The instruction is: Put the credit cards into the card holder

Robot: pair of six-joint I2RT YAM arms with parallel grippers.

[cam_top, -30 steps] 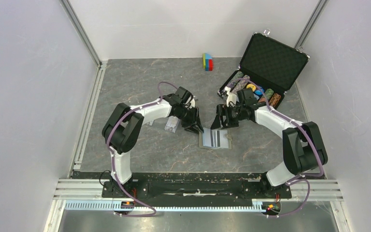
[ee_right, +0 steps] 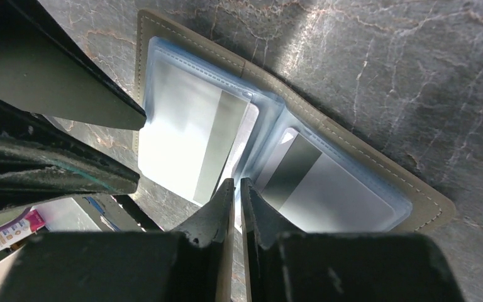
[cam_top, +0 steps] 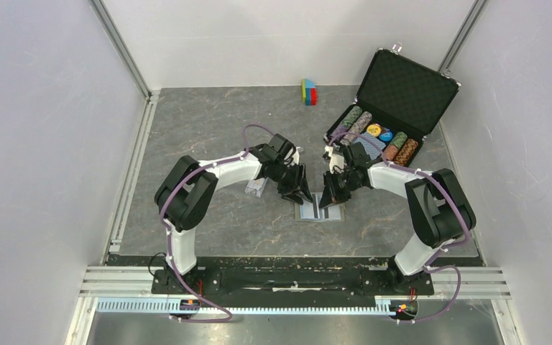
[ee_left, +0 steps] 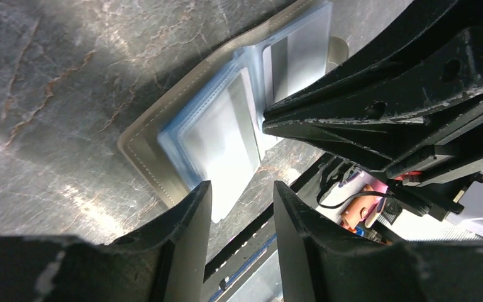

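Observation:
A grey-edged card holder [cam_top: 336,216] with clear blue sleeves [ee_right: 204,68] lies spread on the table, white cards [ee_right: 179,132] with grey stripes showing in both halves. My left gripper stands open over the holder, its fingertips just beside a white card. My right gripper has its fingertips nearly together at the middle of the holder, on the edge of a card; how much of the card is between them is hard to tell.
An open black case [cam_top: 406,86] of poker chips stands at the back right. A coloured block [cam_top: 309,92] sits at the back. Pale items [cam_top: 255,187] lie under the left arm. The front of the table is mostly clear.
Both arms have moved toward the front over the holder, the right gripper coming down onto its middle and the left shifting right.

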